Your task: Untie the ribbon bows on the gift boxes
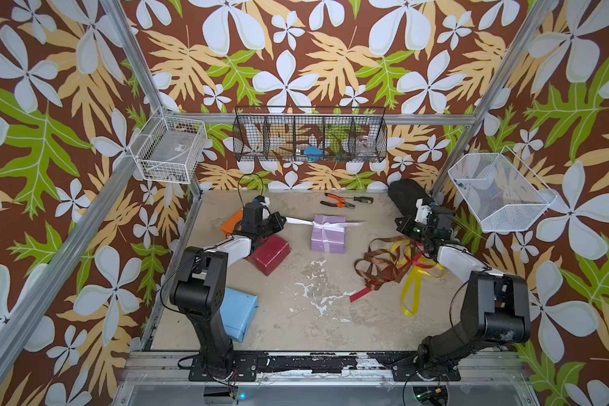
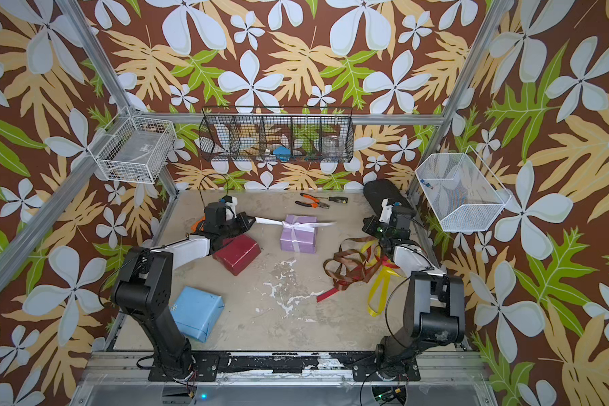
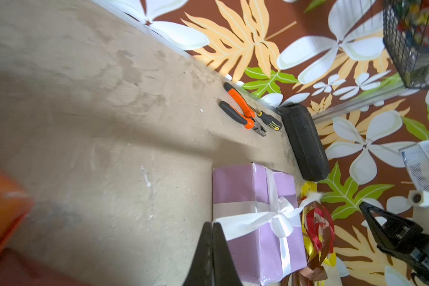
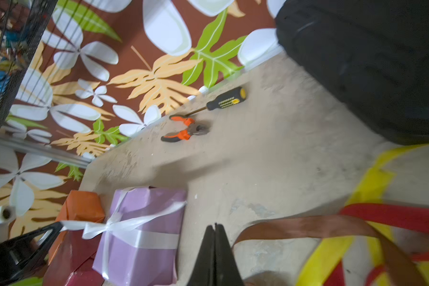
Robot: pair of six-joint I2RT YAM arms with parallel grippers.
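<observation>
A purple box (image 1: 326,238) in the middle carries a tied white ribbon (image 3: 281,224), its two tails stretched sideways. My left gripper (image 1: 278,220) is left of it, shut on the end of the left tail (image 3: 238,224). My right gripper (image 1: 400,223) stands right of the box, shut, nothing visible between its fingers; the right tail (image 4: 166,209) ends short of it. An orange box (image 4: 83,205), a red box (image 1: 269,254) and a blue box (image 1: 240,312), with no bows visible on them, lie on the left.
Loose brown, red and yellow ribbons (image 2: 345,270) lie at the right. Pliers (image 1: 335,203), a screwdriver (image 4: 224,99) and a black bag (image 2: 382,193) are at the back. Wire baskets (image 1: 310,135) hang on the frame. The front middle of the table (image 1: 318,318) is clear.
</observation>
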